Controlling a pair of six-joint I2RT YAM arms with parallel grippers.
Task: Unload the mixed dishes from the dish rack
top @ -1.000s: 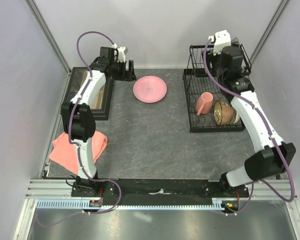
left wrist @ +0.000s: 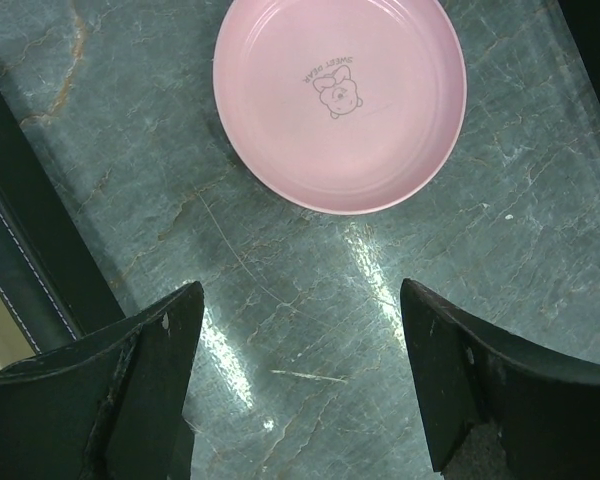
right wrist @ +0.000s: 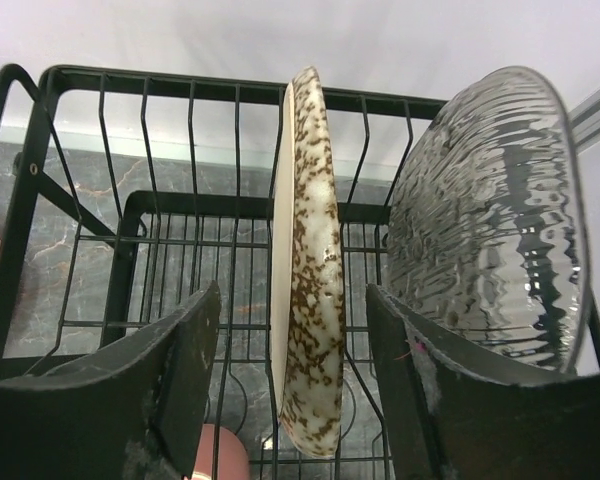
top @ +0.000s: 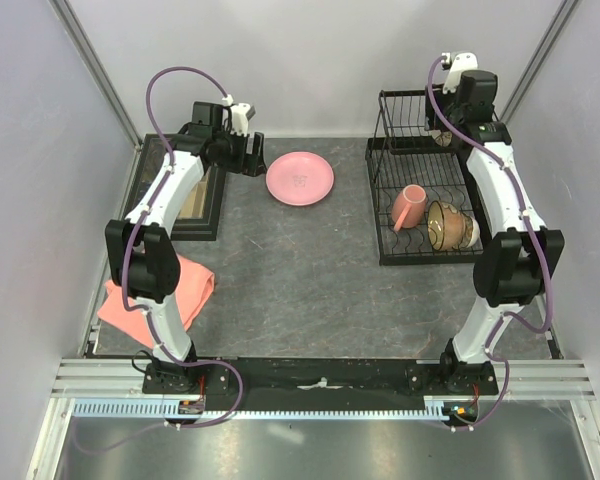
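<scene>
The black dish rack (top: pixel 384 225) stands at the right of the counter. On its upper tier, a brown-speckled white dish (right wrist: pixel 315 270) stands on edge between the parted fingers of my right gripper, with a gap on either side. To its right leans a clear ribbed glass dish (right wrist: pixel 485 215). The lower tier holds a pink mug (top: pixel 409 205), a brown cup (top: pixel 446 227) and a white piece (top: pixel 471 232) partly behind it. A pink plate (top: pixel 300 178) lies flat on the counter. My left gripper is open and empty, over bare counter beside this plate.
A dark-framed tray (top: pixel 208 215) sits at the left, partly under my left arm. A coral cloth (top: pixel 192 290) lies near the front left. The counter's middle (top: pixel 295 280) is clear. Walls stand close behind and beside the rack.
My right arm has swung right and settled over the rack's upper tier. The left gripper has shifted slightly left. The dishes on the lower tier and the pink plate have not moved.
</scene>
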